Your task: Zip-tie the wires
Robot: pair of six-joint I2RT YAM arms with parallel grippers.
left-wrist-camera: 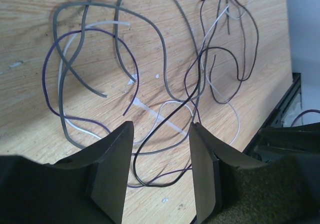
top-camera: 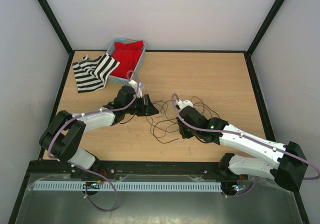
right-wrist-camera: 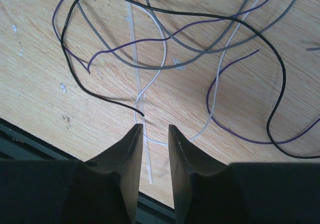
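Loose black, grey, purple and white wires lie tangled on the wooden table (top-camera: 215, 74), around its middle in the top view. My left gripper hangs over the left side of the tangle, its fingers apart. A black wire (left-wrist-camera: 175, 113) shows through that gap, seemingly below the fingers. On the tangle's front right, my right gripper is open by a smaller gap, pointing down at the table. Just beyond its fingertips are the end of the black wire (right-wrist-camera: 112, 101) and a white wire (right-wrist-camera: 202, 126). Neither gripper visibly holds anything.
A pale straight strip (right-wrist-camera: 134, 49) lies under the wires. To the right of the tangle is a thin white curved strand (top-camera: 230, 98). A blue basket (top-camera: 142, 59) with red cloth and a striped cloth (top-camera: 90, 74) sit at the back left.
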